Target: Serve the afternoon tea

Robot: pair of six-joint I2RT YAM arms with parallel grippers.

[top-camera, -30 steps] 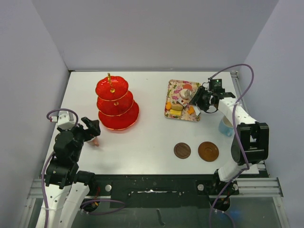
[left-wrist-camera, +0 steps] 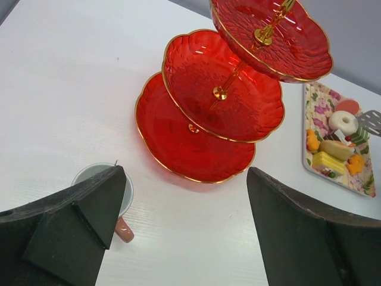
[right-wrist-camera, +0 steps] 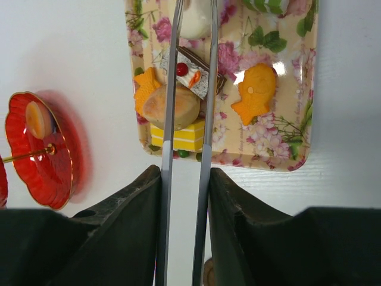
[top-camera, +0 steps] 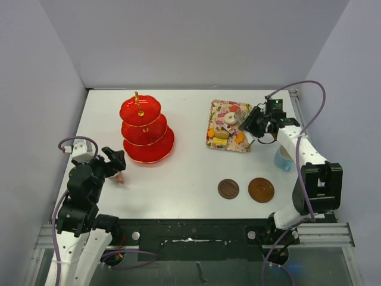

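My right gripper (top-camera: pixel 256 122) is shut on metal tongs (right-wrist-camera: pixel 169 119) over the floral tray (right-wrist-camera: pixel 274 143), their slotted head (left-wrist-camera: pixel 370 122) beside a white donut (left-wrist-camera: pixel 343 122). The tray also holds a cake slice (right-wrist-camera: pixel 196 71), fish-shaped pieces (right-wrist-camera: pixel 256 92), a yellow block (right-wrist-camera: pixel 187 137) and several other food pieces; whether the tongs grip one is unclear. The red gold-rimmed three-tier stand (top-camera: pixel 149 152) is at left centre in the top view. My left gripper stands open facing the stand, above a white cup (left-wrist-camera: pixel 125 193) that its finger partly hides.
Two brown coasters (top-camera: pixel 228 188) (top-camera: pixel 261 189) lie at the near right. A light blue container (top-camera: pixel 283 159) is partly hidden by the right arm. The middle of the white table (top-camera: pixel 184 190) is clear.
The right arm and gripper with the tongs have shifted slightly right in the top view. The left arm has not moved.
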